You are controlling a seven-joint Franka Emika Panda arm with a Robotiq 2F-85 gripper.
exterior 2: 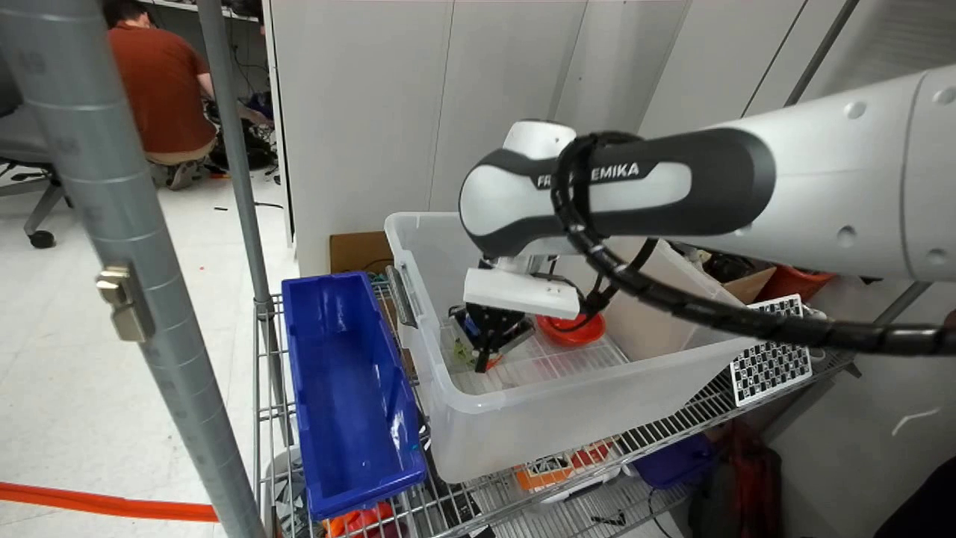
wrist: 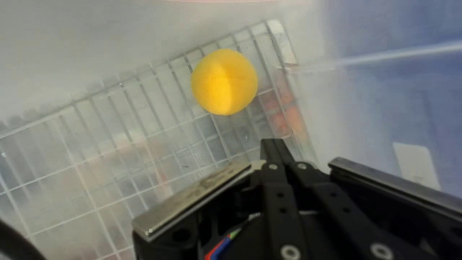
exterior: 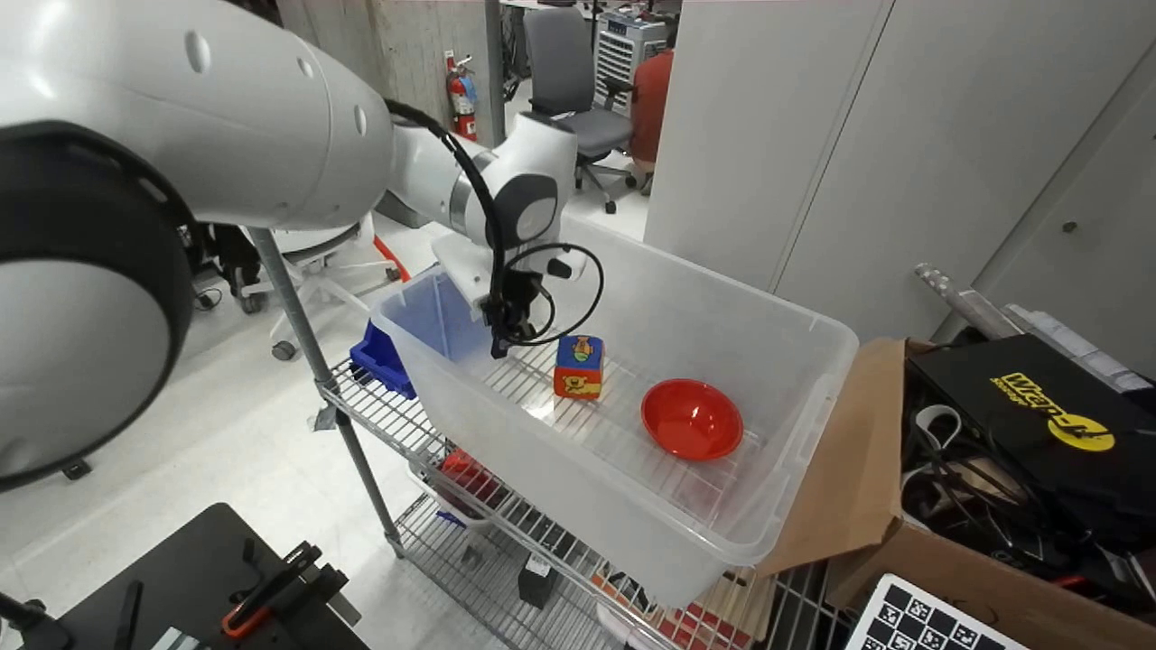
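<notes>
In the wrist view a round yellow peach-like fruit [wrist: 224,82] rests on the floor of a clear plastic bin [exterior: 715,292], near one corner. My gripper is shut, its black fingers pressed together with nothing between them. The fruit lies beyond the fingertips, apart from them and lower down. In exterior view 1 the gripper [exterior: 500,348] hangs inside the bin at its left end, and the fruit is hidden there by the bin wall and arm. A red and blue picture block [exterior: 579,368] and a red bowl [exterior: 690,421] also stand in the bin.
High translucent walls surround the bin floor. Outside the bin's left end sits a blue tray [exterior 2: 349,394] on the wire shelf. An open cardboard box [exterior: 834,477] stands on the right. Bare floor lies around the bowl.
</notes>
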